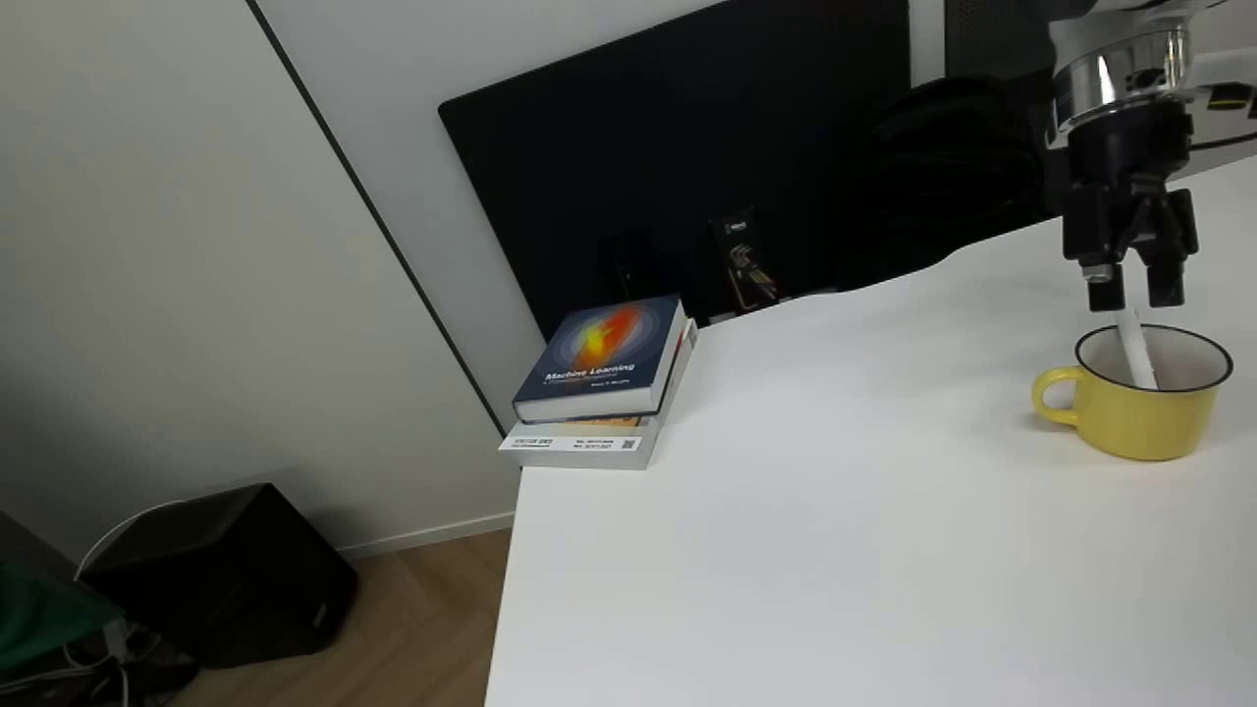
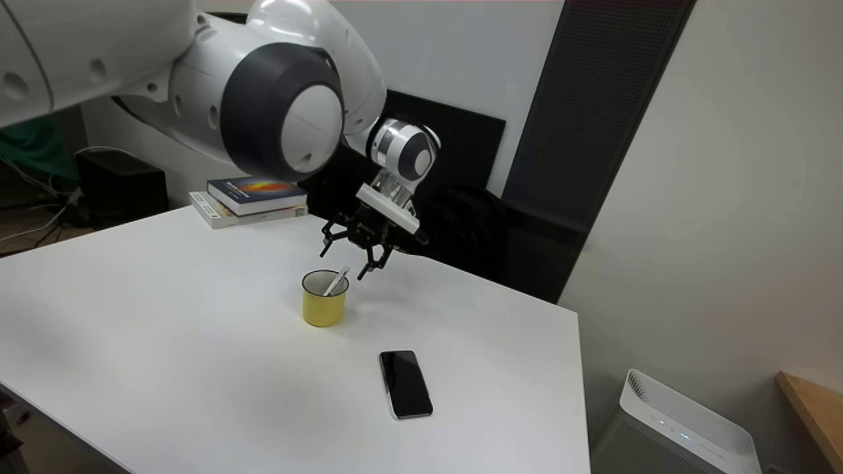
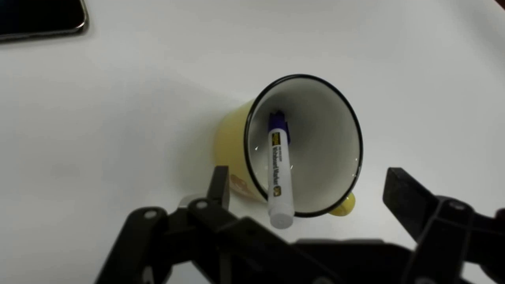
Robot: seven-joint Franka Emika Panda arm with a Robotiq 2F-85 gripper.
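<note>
A yellow mug [image 1: 1137, 420] with a dark rim stands upright on the white table, its handle towards the left in exterior view 1. Inside leans a white whiteboard marker [image 3: 280, 170], purple cap down, its plain end poking out over the rim. My gripper [image 1: 1135, 297] hangs above the mug, open, with its two fingertips spread wide and nothing held. In the wrist view the marker's upper end lies between the left fingertip and the right one, apart from both. Exterior view 2 shows the gripper [image 2: 343, 263] over the far side of the mug [image 2: 322, 311].
A black phone [image 2: 406, 384] lies flat nearer the camera in exterior view 2. Two stacked books [image 1: 603, 359] sit at the table's back left corner. A dark monitor [image 1: 683, 141] rises behind the table. Much of the white tabletop [image 1: 825, 530] is bare.
</note>
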